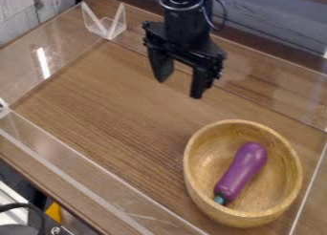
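Observation:
My gripper point(182, 69) is in the upper middle of the camera view, above the bare wooden table point(102, 124). Its two dark fingers are spread open, and I see nothing held between them. At the lower right a tan bowl point(201, 177) holds a long purple eggplant-like object point(243, 168) with a teal tip, lying at a slant.
A clear wire or plastic item point(105, 19) sits near the back left. The middle and left of the table are free. Dark cables show at the bottom left corner, and a wall edge runs along the back right.

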